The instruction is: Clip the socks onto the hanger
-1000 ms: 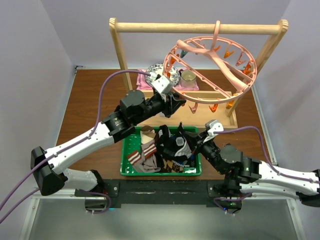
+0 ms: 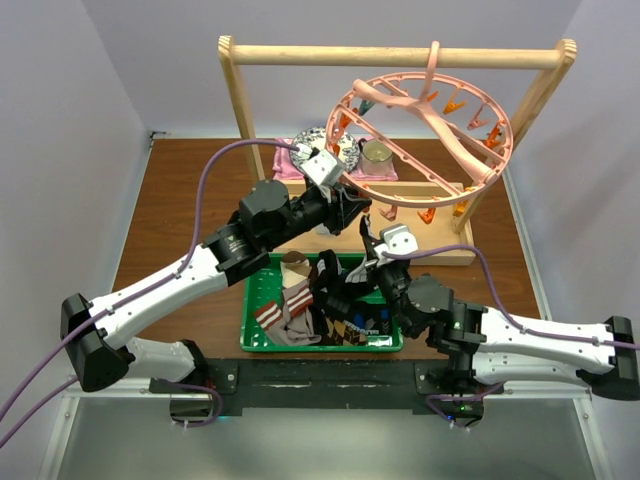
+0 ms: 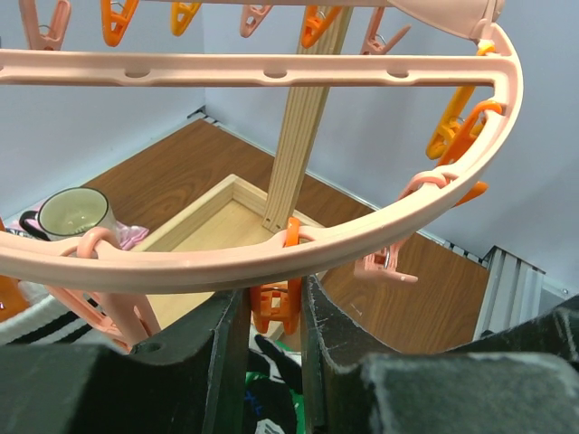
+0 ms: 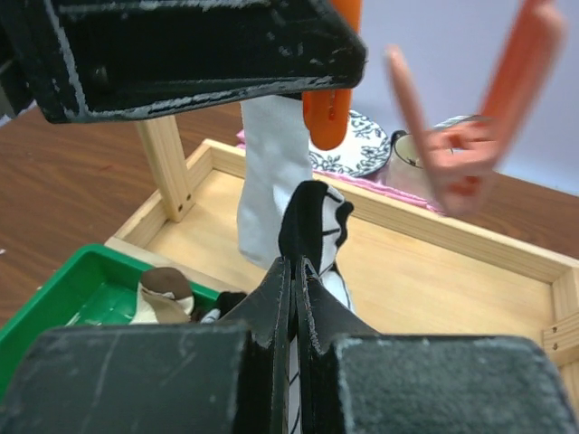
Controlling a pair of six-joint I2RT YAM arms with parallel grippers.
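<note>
The pink round hanger [image 2: 445, 140] hangs from the wooden bar, with coloured clips. My left gripper is shut on an orange clip [image 3: 276, 309] at the near rim. My right gripper is shut, holding a black-and-white sock [image 4: 312, 221] upright below that clip, whose lower part shows at [image 4: 326, 117] beside the left gripper's finger. A pink clip [image 4: 461, 154] hangs to its right. A pale cloth [image 4: 271, 181] shows behind the black sock.
A green basket [image 2: 250, 300] of socks sits at the front middle. Behind it are a wooden tray [image 2: 455, 255], a patterned plate [image 4: 353, 158] and a mug [image 3: 77, 212]. The wooden stand's posts flank the hanger.
My right gripper has risen and moved left with the sock, toward the left gripper and the clip. The left arm looks still.
</note>
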